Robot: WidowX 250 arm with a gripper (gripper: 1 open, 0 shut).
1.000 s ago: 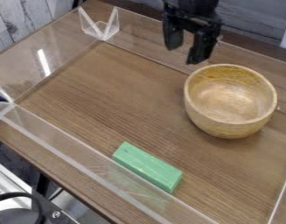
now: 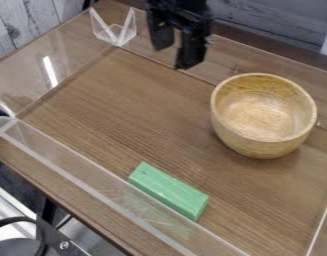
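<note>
My gripper [image 2: 179, 40] is at the top centre of the camera view, dark and blurred, standing open above the wooden surface [image 2: 112, 120]. I see nothing held between its fingers, though the blur hides detail. It is behind and to the left of a large tan bowl [image 2: 259, 140]. A green block [image 2: 167, 190] lies at the front, below centre.
A clear plastic piece [image 2: 114, 28] stands at the back left, left of my gripper. A transparent strip runs along the front left edge, and dark cables lie in the lower left corner. The middle and left of the surface are otherwise clear.
My gripper has moved left from the back right, above the bowl, toward the top centre. The bowl and green block have stayed put.
</note>
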